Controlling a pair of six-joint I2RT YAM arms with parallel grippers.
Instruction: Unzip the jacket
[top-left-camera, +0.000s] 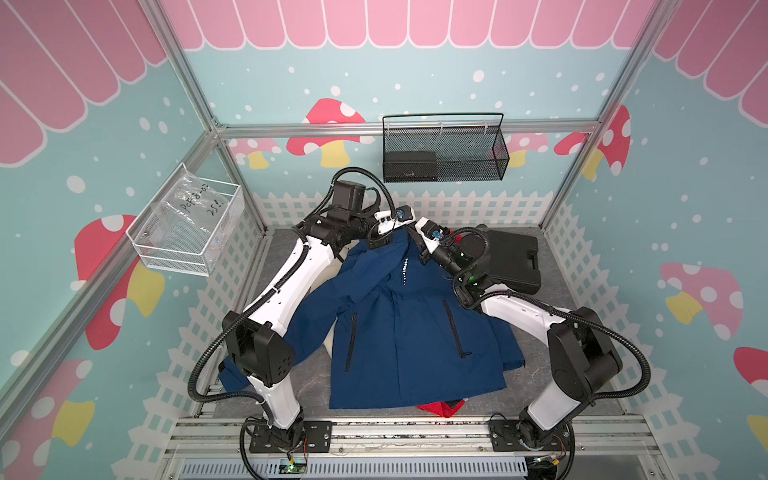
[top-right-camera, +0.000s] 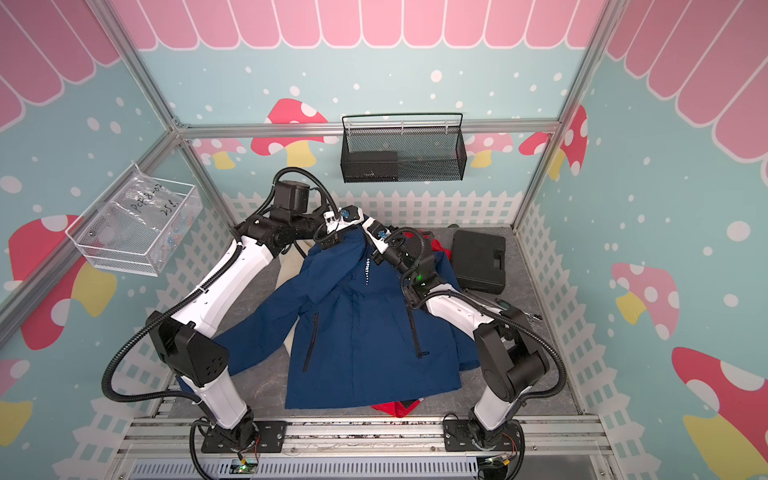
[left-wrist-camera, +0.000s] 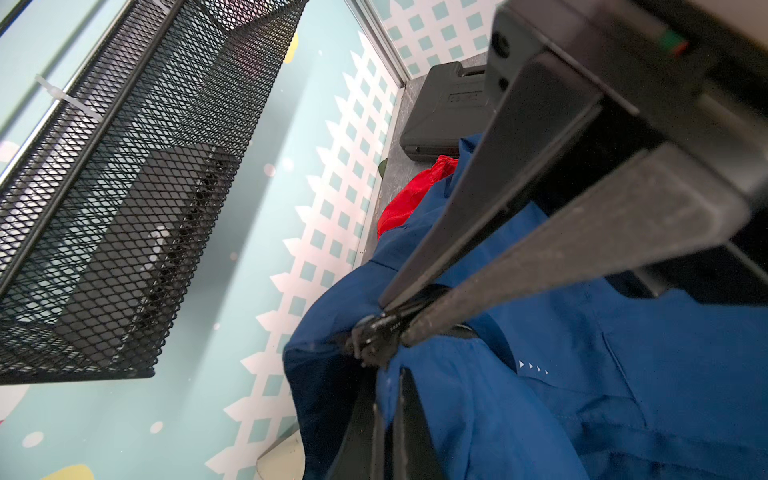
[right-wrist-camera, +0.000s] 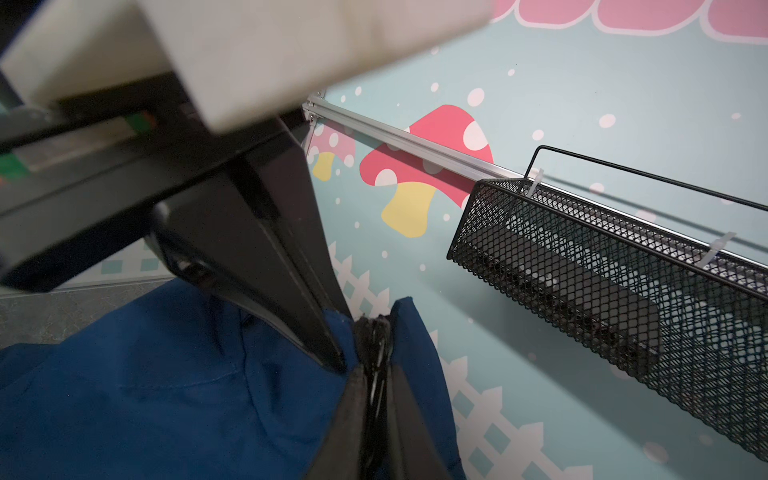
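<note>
The blue jacket (top-left-camera: 416, 344) lies front up, its top raised between my grippers. In the left wrist view, my left gripper is shut on a thin fold of blue cloth at the raised collar (left-wrist-camera: 336, 320). Just above it, the fingers of my right gripper are a little apart, with the black zip end (left-wrist-camera: 373, 336) at their tips. In the right wrist view, that same black piece (right-wrist-camera: 373, 344) stands upright between the tips of my right gripper. The grippers hide the top end of the zip.
A black case (top-left-camera: 512, 260) stands right of the jacket, with red cloth (left-wrist-camera: 416, 196) beside it. Above the back hangs a black mesh basket (top-left-camera: 472, 152). A white wire basket (top-left-camera: 188, 220) is fixed at the left. The two grippers almost touch.
</note>
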